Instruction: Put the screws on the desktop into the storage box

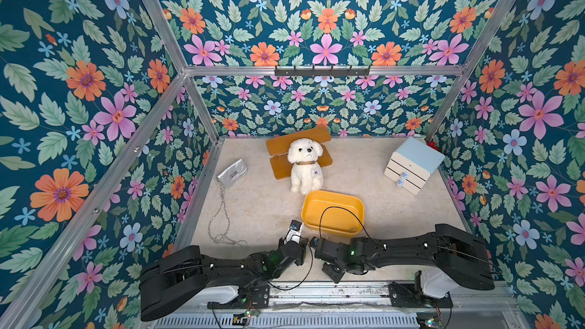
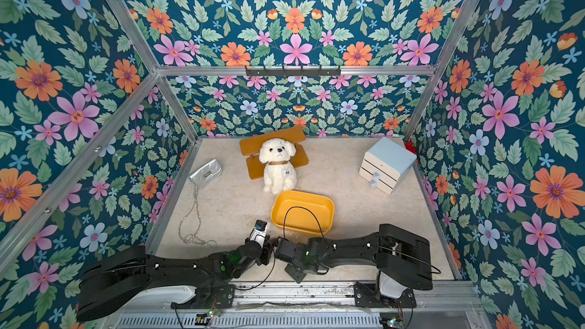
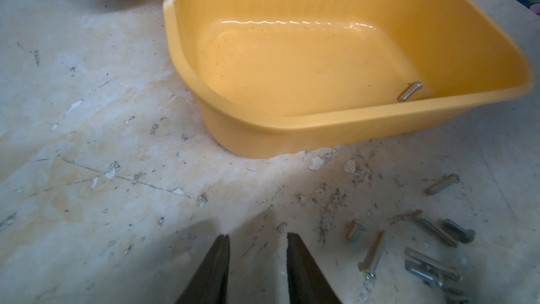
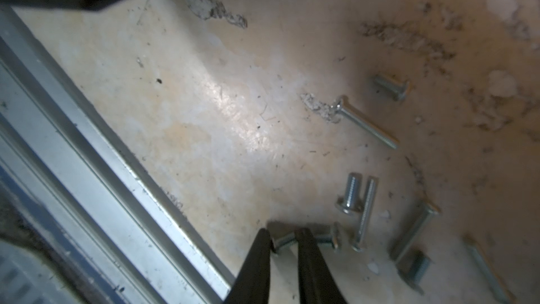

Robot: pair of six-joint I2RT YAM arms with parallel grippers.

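Observation:
The yellow box (image 3: 315, 62) sits in front of my left gripper, with one screw (image 3: 409, 91) inside. Several loose screws lie on the desk right of that gripper, among them a long screw (image 3: 434, 228). The left gripper's fingers are apart with nothing between them. In the right wrist view, the fingertips of my right gripper are part open over a screw (image 4: 321, 238) lying near the metal edge; whether they touch it I cannot tell. More screws (image 4: 365, 121) lie to their right and beyond.
A white plush dog (image 1: 306, 167) on brown boards stands behind the box. A small drawer unit (image 1: 414, 164) is at back right, a silver purse (image 1: 231, 172) with chain at left. The metal rail (image 4: 84, 146) borders the front edge.

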